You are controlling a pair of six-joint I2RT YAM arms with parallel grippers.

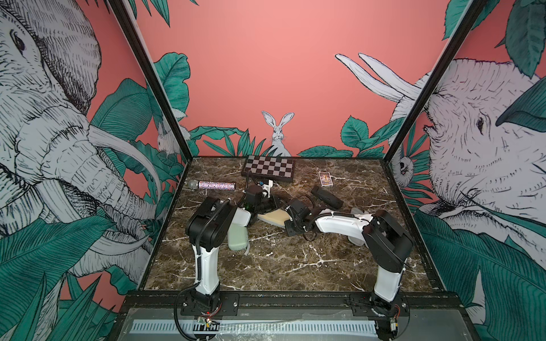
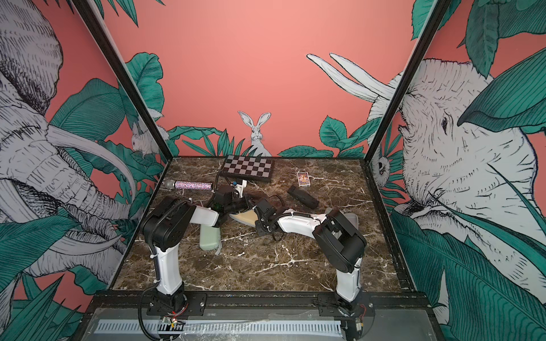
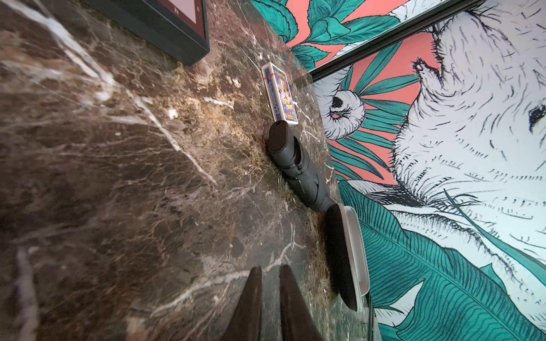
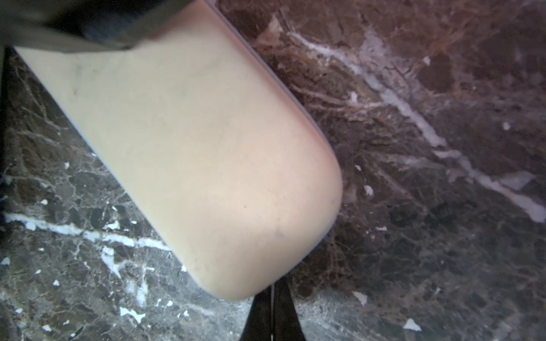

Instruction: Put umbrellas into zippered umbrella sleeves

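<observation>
A cream sleeve (image 4: 216,159) lies on the marble between the grippers. My right gripper is shut at its rounded end, with nothing visible held. My left gripper is slightly open, nothing between its fingers, pointing toward a folded black umbrella (image 3: 301,173) and a grey sleeve (image 3: 355,255) with a dark side. In the top left view, the umbrella (image 1: 327,197) lies behind the right arm, and a green sleeve (image 1: 237,237) lies beside the left arm.
A checkered board (image 1: 267,167) and card box (image 1: 326,179) lie at the back; a glittery tube (image 1: 216,185) is at the back left. The front middle of the marble table (image 1: 295,272) is clear.
</observation>
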